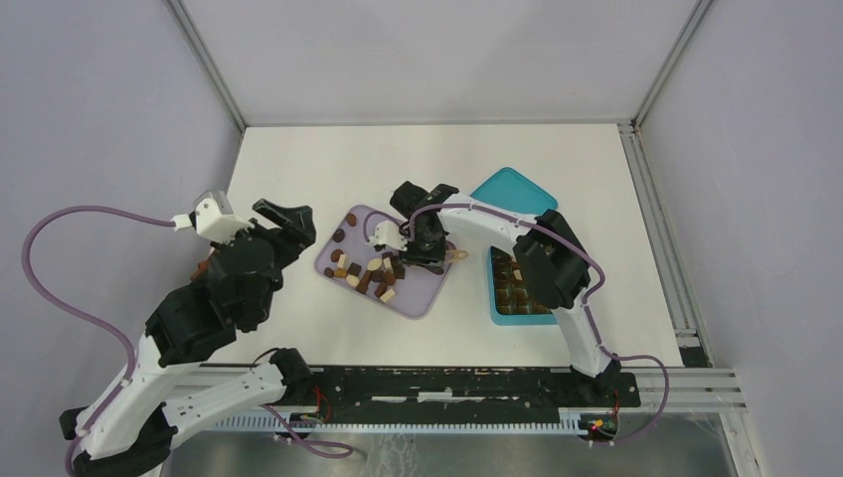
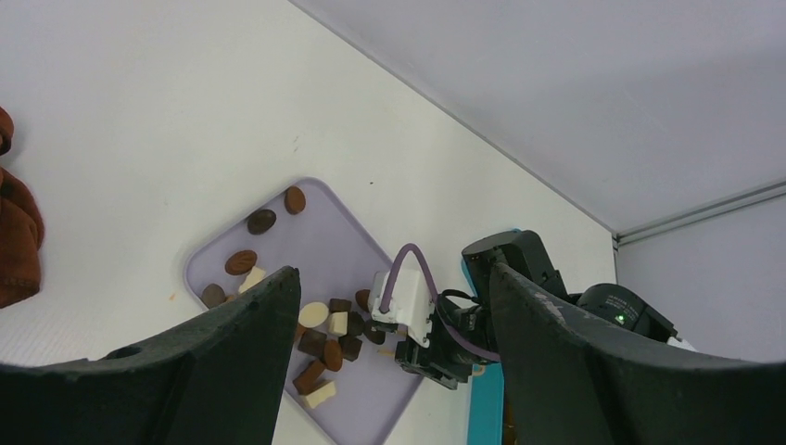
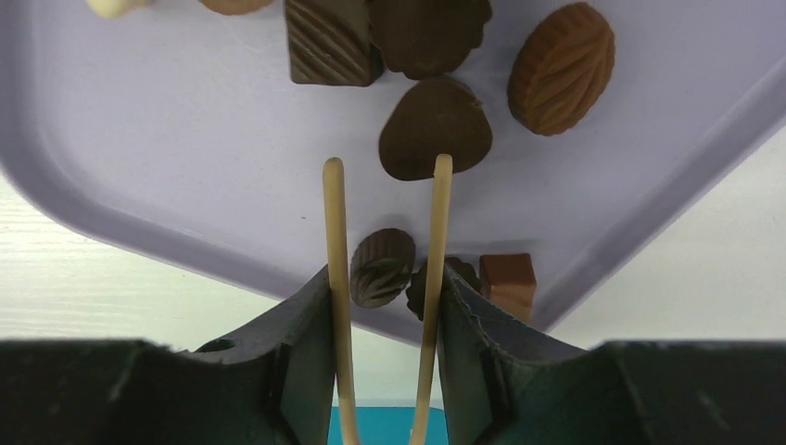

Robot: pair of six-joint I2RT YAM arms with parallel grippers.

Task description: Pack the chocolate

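The lilac tray lies mid-table and bears several dark, brown and cream chocolates. Over its right side is my right gripper, its two thin wooden fingers apart with nothing gripped. A smooth dark chocolate lies by the right fingertip; a ridged dark chocolate shows between the fingers, down on the tray by the rim. To the right stands the teal box with a brown compartment insert, partly covered by the right arm. My left gripper hangs open and empty, left of the tray.
A teal lid lies behind the box, partly hidden by the right arm. Brown cloth shows at the left edge of the left wrist view. The table is bare behind and in front of the tray.
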